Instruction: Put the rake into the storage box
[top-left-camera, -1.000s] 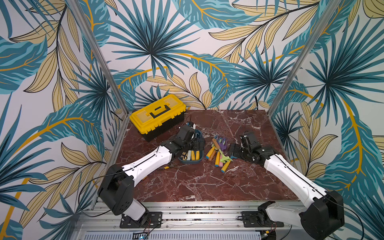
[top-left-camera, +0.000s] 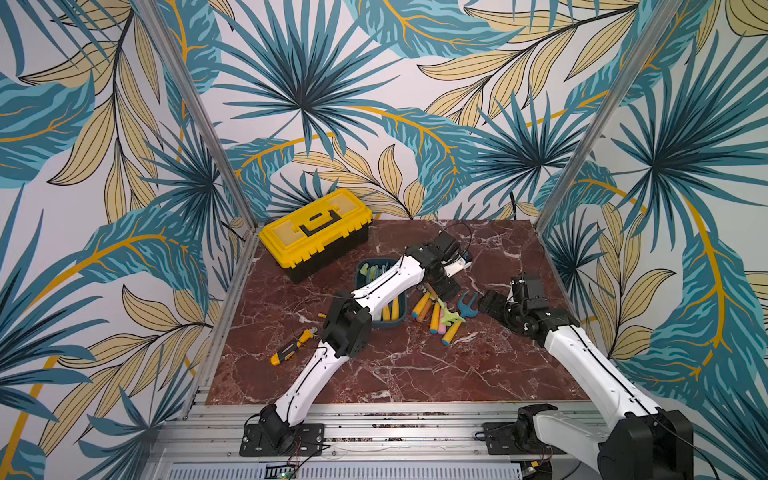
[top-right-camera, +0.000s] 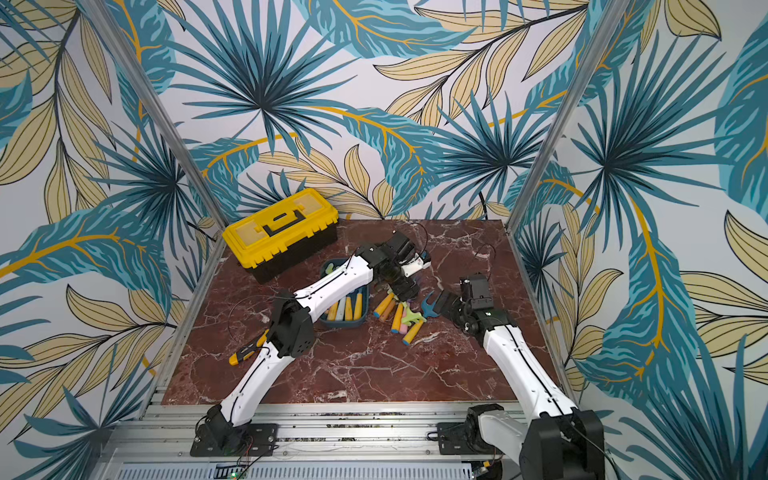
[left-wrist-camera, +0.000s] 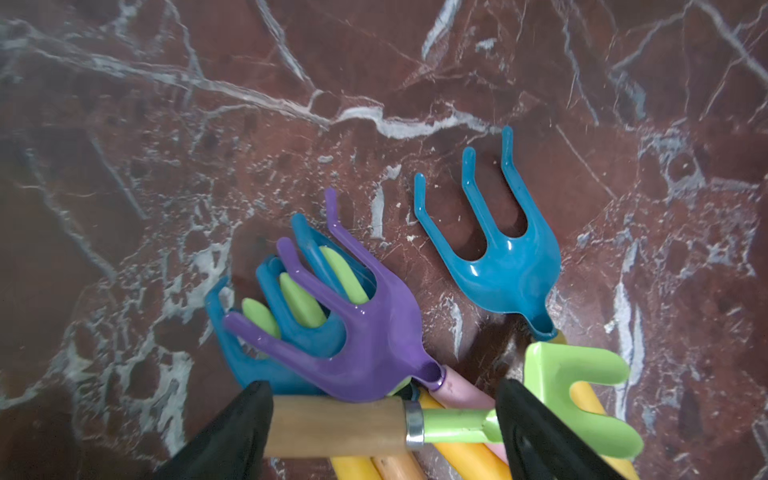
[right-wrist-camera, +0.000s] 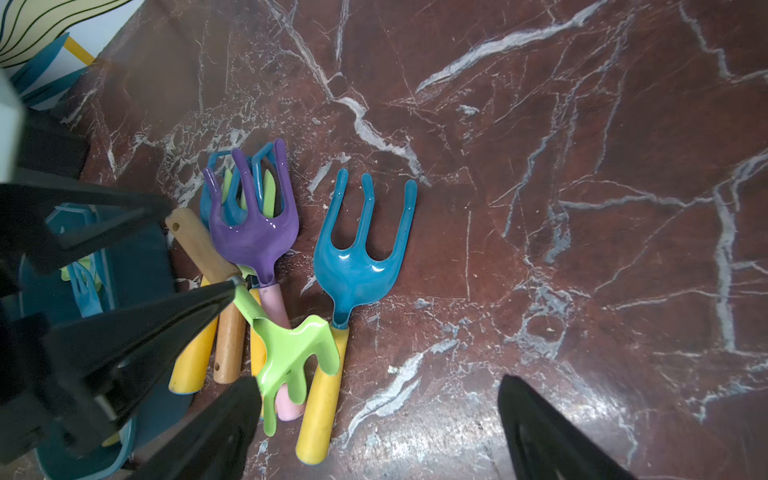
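Several garden rakes lie in a pile at the middle of the table. On top is a green rake (right-wrist-camera: 292, 348) with a wooden handle (left-wrist-camera: 336, 426). Under it lie a purple rake (left-wrist-camera: 376, 336) and a blue rake (left-wrist-camera: 512, 268), with another blue one beneath the purple. My left gripper is open above the pile, its fingers either side of the green rake in its own view. To the right of the pile, my right gripper stands open and empty above the table. The dark teal storage box (right-wrist-camera: 144, 264) is partly hidden by the left arm.
A closed yellow toolbox (top-left-camera: 316, 228) stands at the back left. A yellow-and-black tool (top-left-camera: 292, 347) lies on the left of the table. Tools with yellow handles (top-right-camera: 348, 308) are in the teal box. The table's right and front are clear.
My left arm has swung right from over the teal box to the pile. My right gripper has shifted slightly to the right, uncovering more of the blue rake.
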